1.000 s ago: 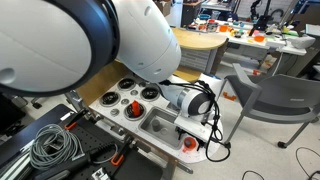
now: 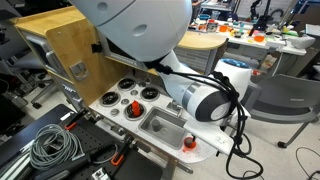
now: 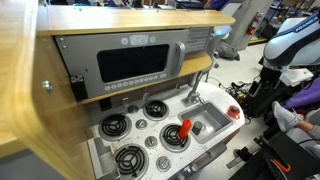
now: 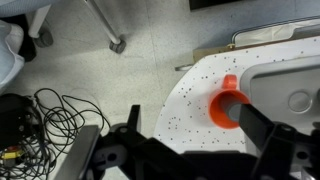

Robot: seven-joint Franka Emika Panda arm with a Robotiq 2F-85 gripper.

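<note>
An orange-red mug (image 4: 219,118) stands on the white counter (image 4: 178,110) by the sink, its handle toward the top of the wrist view. It also shows in exterior view 1 as a small red mug (image 2: 190,143) and in exterior view 2 as a mug (image 3: 235,112) near the counter's end. Above the counter hangs my gripper, open, with its fingers wide apart. The right finger covers part of the mug in the wrist view, and I see nothing held. In exterior view 1 the arm hides most of the fingers.
A sink (image 2: 152,128) lies beside the mug, and a stove with several burners (image 3: 131,158) is farther along. On the counter near the burners stands another red object (image 3: 185,131). A microwave (image 3: 128,62) rises behind. Loose black cables (image 4: 62,120) lie on the floor.
In exterior view 1 the arm has come up from the counter, looming larger, and shifted a little right, away from the mug. The mug stays by the sink.
</note>
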